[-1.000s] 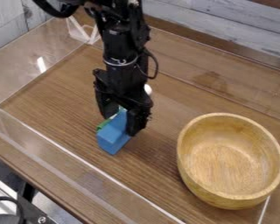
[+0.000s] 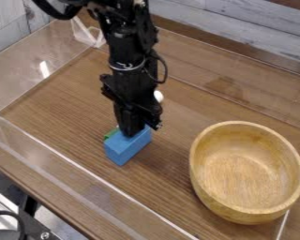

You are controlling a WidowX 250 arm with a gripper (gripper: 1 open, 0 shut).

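Observation:
My black gripper (image 2: 131, 117) hangs down from the arm at the centre, its tip just over or touching the top of a blue block (image 2: 127, 148). The block stands on the wooden table, left of centre in the lower half. A small green object (image 2: 112, 133) is partly hidden behind the block and the gripper. The fingertips are dark and overlapped, so how the fingers stand is hard to see. A small white object (image 2: 157, 97) lies behind the gripper to the right.
A large empty wooden bowl (image 2: 244, 167) stands at the right front. The table (image 2: 46, 112) is clear on the left and at the back. Cables run at the lower left corner.
The gripper has shut over the block, uncovering more of the blue block's top. The block looks nearly in the same place.

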